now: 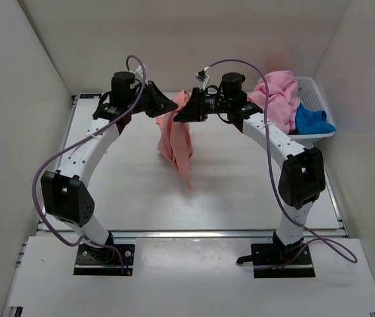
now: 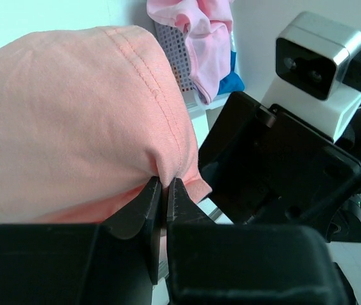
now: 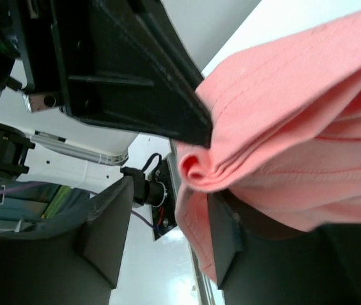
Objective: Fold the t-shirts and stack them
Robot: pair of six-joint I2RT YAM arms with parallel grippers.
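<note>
A salmon-pink T-shirt hangs from my left gripper in the top view, its lower end trailing down toward the table's middle. In the left wrist view the shirt is pinched between the shut fingers. My right gripper is right beside the left one at the shirt's top edge. In the right wrist view its fingers stand apart, around or against a rolled fold of the cloth, partly hidden by it.
At the back right a white basket holds a pink cloth and a blue cloth. The white table is bare elsewhere.
</note>
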